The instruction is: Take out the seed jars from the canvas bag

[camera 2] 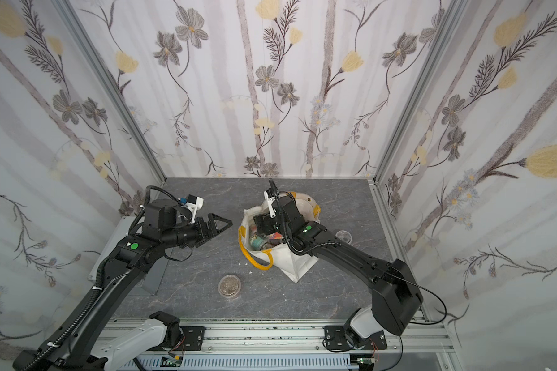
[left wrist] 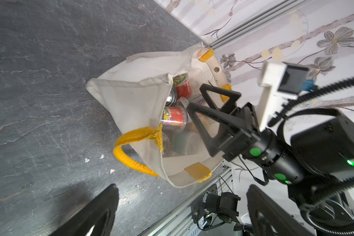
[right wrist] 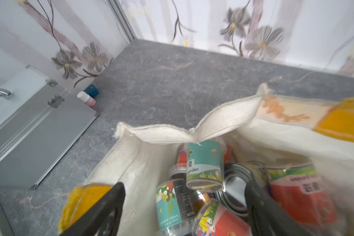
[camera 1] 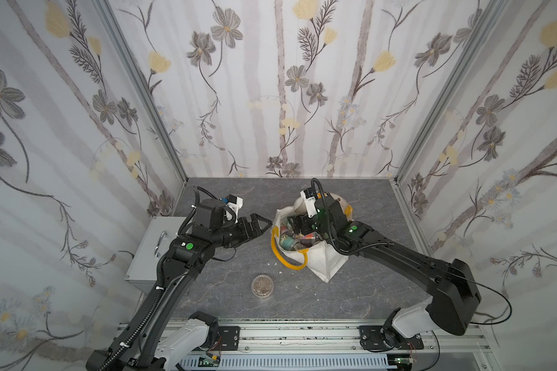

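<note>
A white canvas bag (camera 1: 328,259) with yellow handles stands mid-table, holding several labelled jars, among them a teal jar (right wrist: 204,165) and a red jar (right wrist: 299,192). My right gripper is over the bag's opening, fingers apart, with these jars below it. My left gripper (camera 1: 260,223) stands open just left of the bag, with nothing between its fingers. A round clear jar (camera 1: 262,285) lies on the table in front, left of the bag.
A grey metal box (camera 1: 142,253) stands at the left edge. A small clear container (camera 2: 343,236) sits right of the bag. The table's back is mostly clear.
</note>
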